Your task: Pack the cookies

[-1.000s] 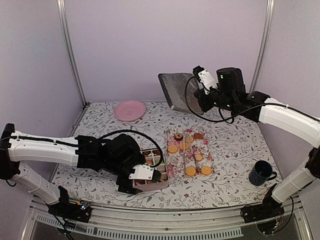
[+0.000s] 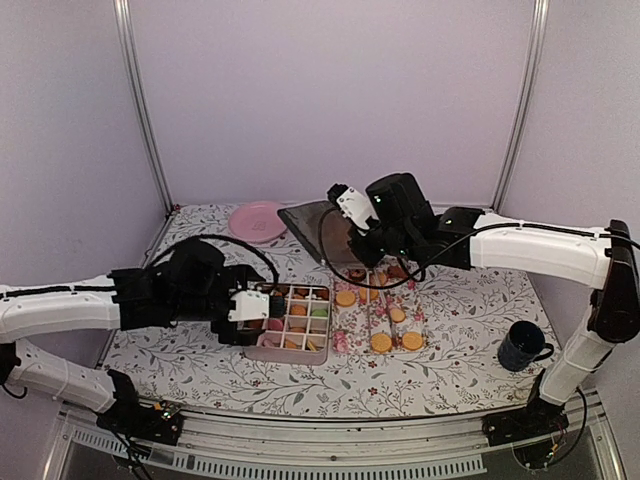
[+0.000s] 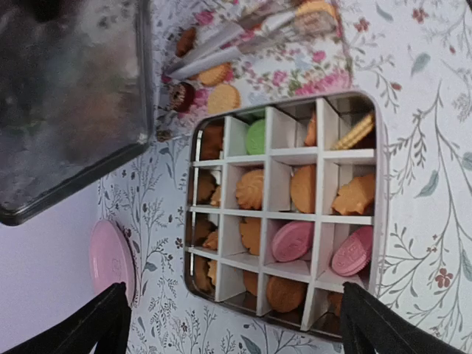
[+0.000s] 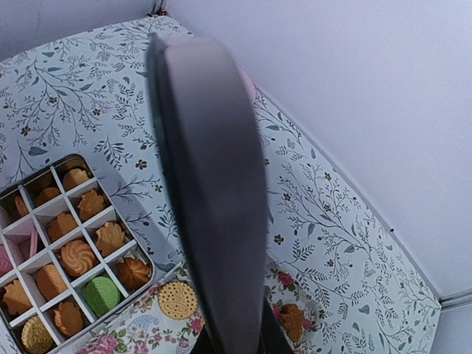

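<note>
The cookie tin [image 3: 293, 154], split into small compartments by white dividers, holds brown, green and pink cookies. My left gripper [image 2: 250, 305] stands open over its left part; in the left wrist view its two fingers [image 3: 376, 324] are wide apart, with nothing between them. A grey rectangular metal lid [image 2: 300, 228] is tilted in the air behind the tin, clear of it. My right gripper [image 2: 352, 245] is shut on the lid's right edge. Seen edge-on in the right wrist view, the lid [image 4: 214, 162] covers much of the middle, and the fingertips are largely hidden.
Several loose cookies [image 2: 381, 342] lie on a floral napkin to the tin's right, with silver tongs [image 3: 240, 44] among them. A pink plate [image 2: 256, 222] sits at the back left. The dark mug [image 2: 520, 347] stands front right. Bare tablecloth lies in front.
My right gripper has carried the lid left and lower, toward the tin's far side. The left gripper has shifted left, uncovering more of the tin.
</note>
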